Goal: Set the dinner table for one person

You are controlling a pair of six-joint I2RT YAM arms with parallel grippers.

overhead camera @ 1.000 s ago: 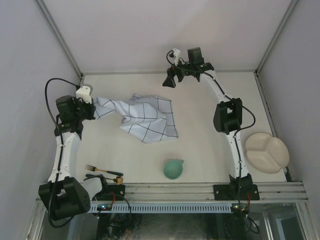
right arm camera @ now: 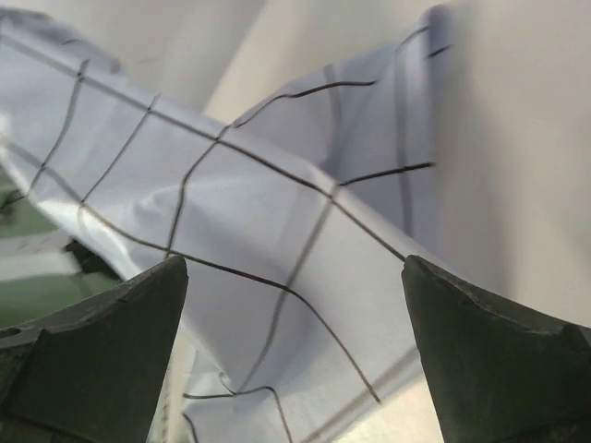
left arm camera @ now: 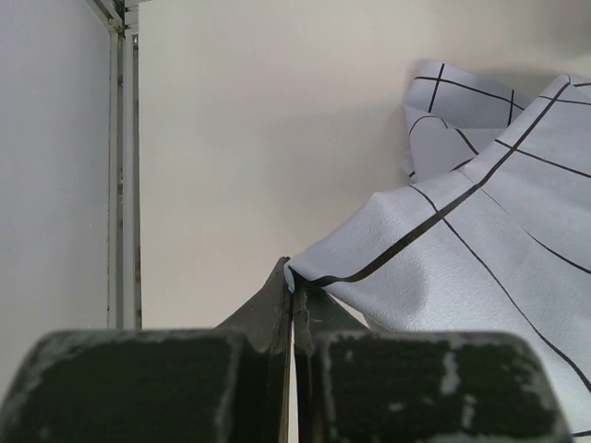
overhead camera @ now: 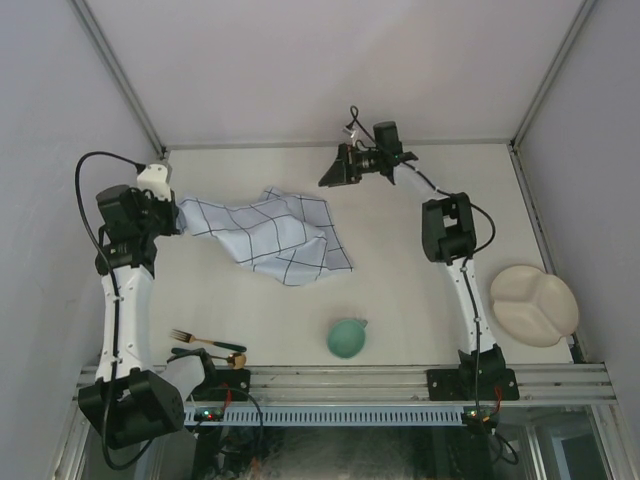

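A white cloth with dark grid lines (overhead camera: 280, 240) lies rumpled on the table, its left corner raised. In the left wrist view my left gripper is shut on that corner of the cloth (left arm camera: 443, 240), which stretches away to the right. My right gripper (overhead camera: 340, 170) stands open near the cloth's upper right edge. Between its spread fingers in the right wrist view the cloth (right arm camera: 277, 231) shows below, not gripped. A cream divided plate (overhead camera: 533, 306) rests at the right, a green cup (overhead camera: 346, 338) at the front middle, and a fork (overhead camera: 208, 340) at the front left.
Beside the fork lie other dark-handled utensils (overhead camera: 205, 354), partly covered by the left arm's base. Bare table (overhead camera: 420, 290) stretches between the cloth and the plate. Walls close in on both sides.
The left gripper has moved slightly left, pulling the cloth's corner with it and stretching it out. My right gripper came a little toward the cloth's edge.
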